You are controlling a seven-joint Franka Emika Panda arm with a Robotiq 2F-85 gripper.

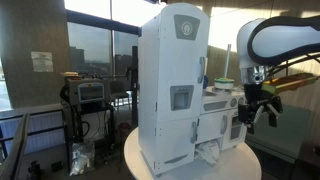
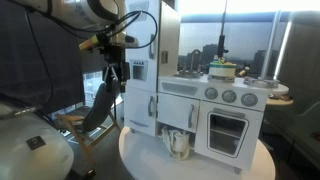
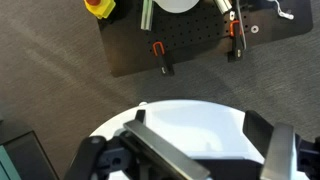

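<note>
A white toy kitchen stands on a round white table. Its tall fridge rises at one end, and the oven is at the other with knobs above it. A green-trimmed pot sits on the stove top. Something white shows in the open space under the middle cabinet. My gripper hangs in the air in front of the kitchen, apart from it. In the wrist view the gripper is open, with only the bare white tabletop below and between its fingers.
A dark perforated board with several tools lies beyond the table edge in the wrist view. A yellow and red object is at its corner. The tabletop in front of the kitchen looks clear. Dark equipment stands in the background.
</note>
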